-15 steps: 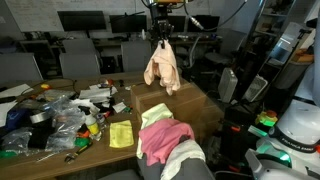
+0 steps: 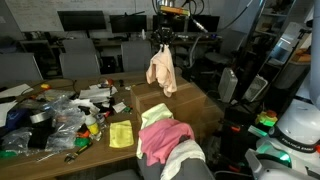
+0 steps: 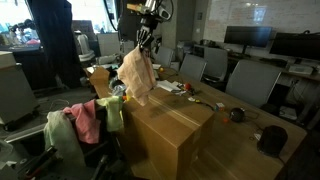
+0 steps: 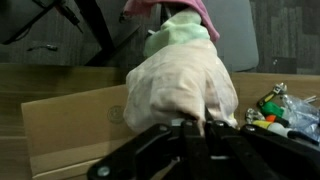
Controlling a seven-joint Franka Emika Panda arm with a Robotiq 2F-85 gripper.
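Observation:
A pale peach cloth (image 2: 162,70) hangs from my gripper (image 2: 163,46), which is shut on its upper part. In exterior view 2 the cloth (image 3: 137,78) drapes down in front of the cardboard box (image 3: 172,131), below the gripper (image 3: 149,42). From the wrist, the cloth (image 4: 180,85) spreads below the gripper and covers part of the box (image 4: 75,125). The pinched part is partly hidden by the dark fingers.
A pink cloth (image 2: 166,140) and a pale green cloth (image 2: 155,115) lie over a chair at the table's front. A yellow cloth (image 2: 121,134) rests on the table near bottles and plastic bags (image 2: 65,122). Chairs and monitors stand behind.
In exterior view 1, the arm and the hanging cloth have shifted slightly, and the cloth's folds now hang narrower. The cloths on the chair and table have stayed put.

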